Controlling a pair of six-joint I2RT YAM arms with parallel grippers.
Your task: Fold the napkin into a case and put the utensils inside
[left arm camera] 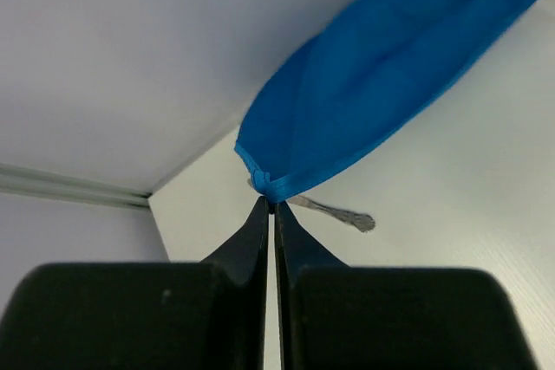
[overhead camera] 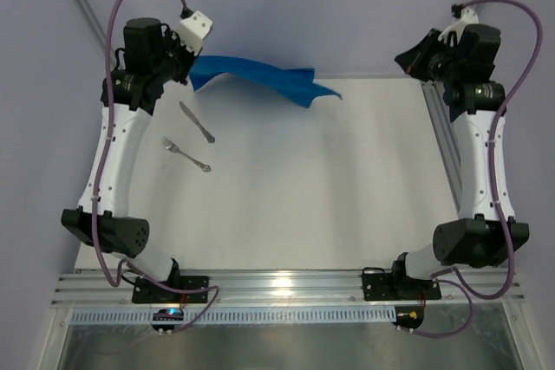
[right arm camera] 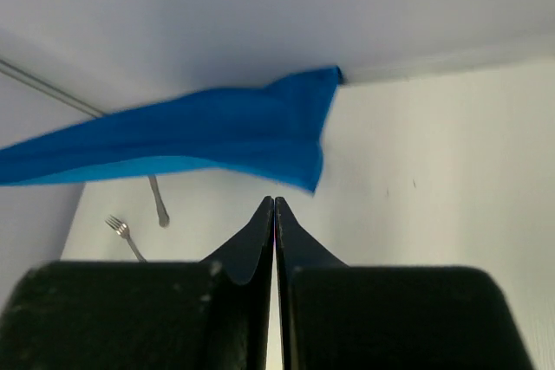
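The blue napkin [overhead camera: 251,73] hangs at the back of the table in a long folded band, one corner at my left gripper [overhead camera: 184,71]. In the left wrist view that corner of the cloth [left arm camera: 364,84] is pinched in the shut fingertips. My right gripper [overhead camera: 408,65] is shut and apart from the napkin; in the right wrist view nothing shows between its fingers, and the cloth [right arm camera: 243,127] lies beyond them. A knife [overhead camera: 205,132] and a fork [overhead camera: 186,153] lie on the left of the table, the knife partly behind the cloth in the left wrist view.
The white tabletop [overhead camera: 303,188] is bare in the middle, front and right. Walls surround it at the back and sides, with metal rails [overhead camera: 277,292] along the front.
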